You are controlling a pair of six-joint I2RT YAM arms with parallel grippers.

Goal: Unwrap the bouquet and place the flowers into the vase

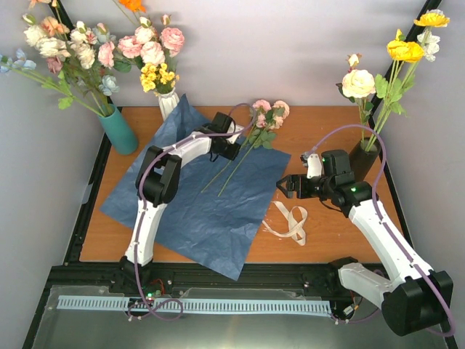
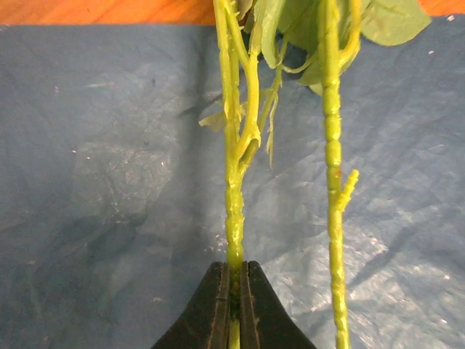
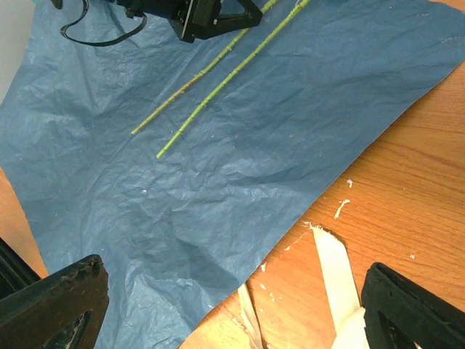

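Two pink flowers (image 1: 272,115) with long green stems lie over the blue sheet. In the left wrist view, my left gripper is shut on the left-hand stem (image 2: 233,196), below where it forks. The other stem (image 2: 333,182) runs free to the right of the fingers. Above the sheet's right side, my right gripper stands open and empty. A dark vase (image 1: 362,158) at the right holds a cream rose and yellow flowers. A teal vase (image 1: 118,131) and a white vase (image 1: 168,104), both filled with flowers, stand at the back left.
The blue sheet (image 1: 203,233) covers much of the wooden table (image 1: 320,131). A cream ribbon (image 1: 296,227) lies curled near the right gripper. Bare table shows between the pink flowers and the dark vase.
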